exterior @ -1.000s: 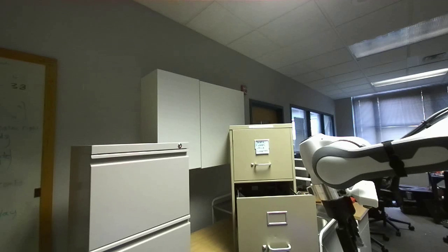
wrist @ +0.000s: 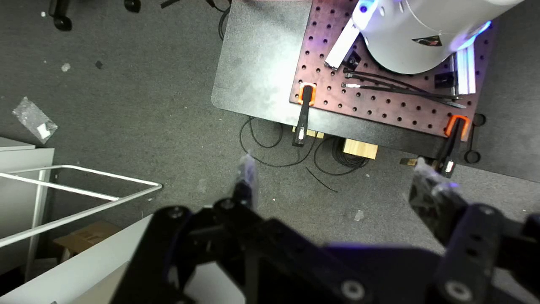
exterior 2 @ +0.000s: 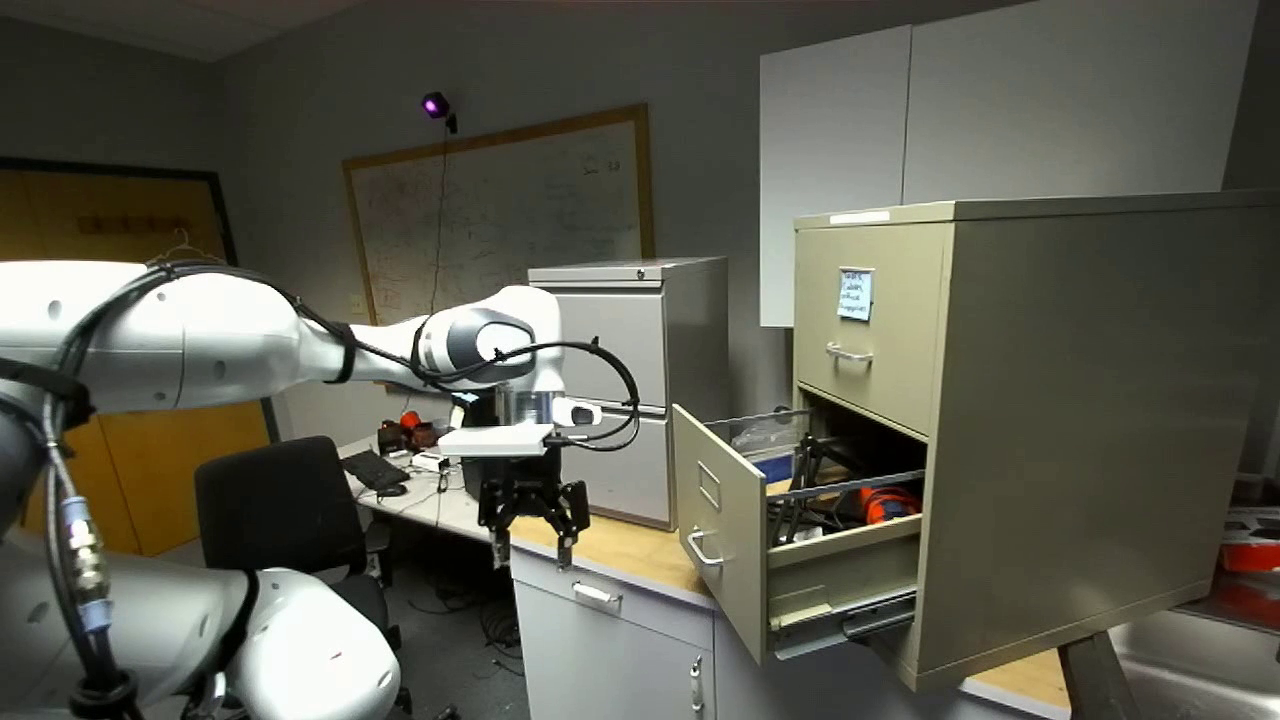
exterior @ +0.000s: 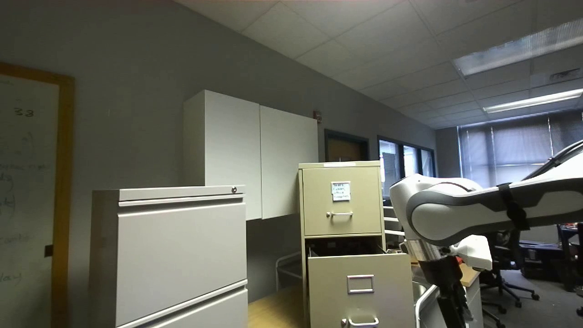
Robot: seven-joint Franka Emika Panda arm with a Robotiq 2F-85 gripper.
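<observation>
My gripper hangs pointing down, its two fingers spread wide with nothing between them. In the wrist view the open gripper has floor and cables below it. A beige filing cabinet stands to its right in the second exterior view. Its lower drawer is pulled out, with a silver handle on the front, clear of my fingers. Inside lie dark gear and an orange item. The upper drawer is closed and carries a handwritten label.
A grey cabinet stands on the wooden counter. White wall cupboards hang behind. A black chair is by the desk. In the wrist view, my arm's base sits on a perforated plate.
</observation>
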